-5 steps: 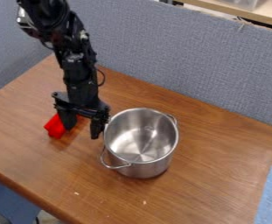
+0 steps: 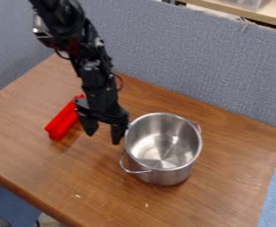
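The black robot gripper (image 2: 103, 131) hangs low over the wooden table (image 2: 128, 199), its fingers pointing down and apart, one beside the steel pot's near-left side. A red object (image 2: 60, 121) lies to the left of the gripper, partly hidden behind it. The steel pot (image 2: 162, 151) stands upright to the right, empty inside as far as shows, with wire handles. I see nothing clearly between the fingers.
A blue strip (image 2: 272, 197) lies at the table's right edge. Grey padded walls (image 2: 200, 62) line the back and left. The table is otherwise clear in front and right of the pot.
The pot has moved a little to the right and down in the view, and the gripper slightly with it. More of the red object shows now.
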